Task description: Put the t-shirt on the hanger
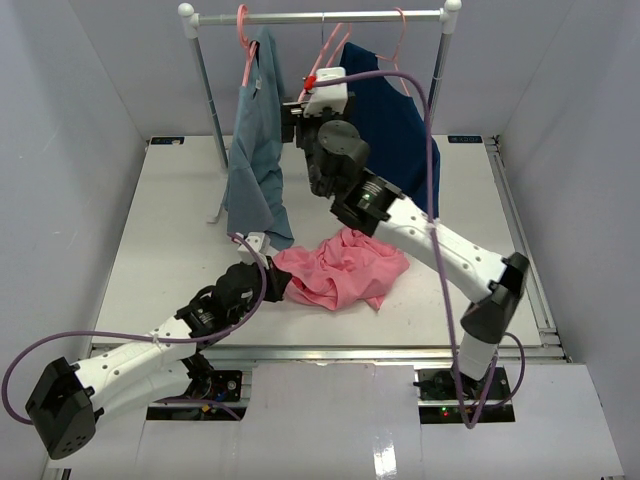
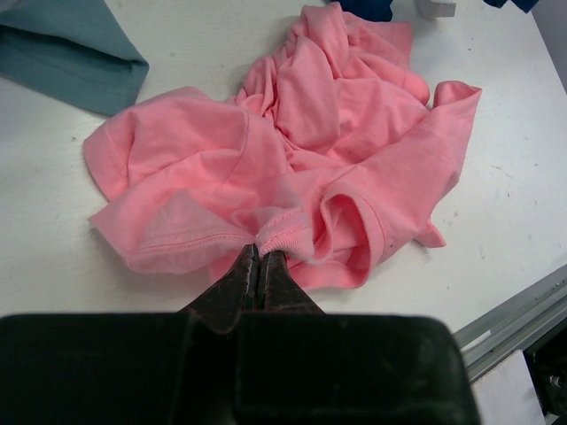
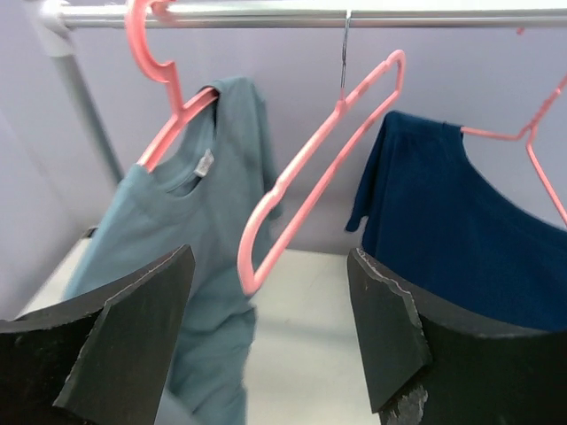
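Note:
A crumpled pink t shirt [image 1: 345, 265] [image 2: 354, 133] lies on the white table. My left gripper [image 1: 280, 275] is shut on its near edge. My right gripper [image 1: 315, 110] is raised to the rail, open, facing an empty pink hanger [image 3: 310, 155]. The hanger hangs between its fingers in the right wrist view, a little beyond them; whether it touches cannot be told.
A grey shirt [image 1: 255, 160] hangs on a hanger at left, a navy shirt [image 1: 390, 150] on one at right, both from the metal rail [image 1: 280, 18]. The table [image 1: 160, 220] is clear at left.

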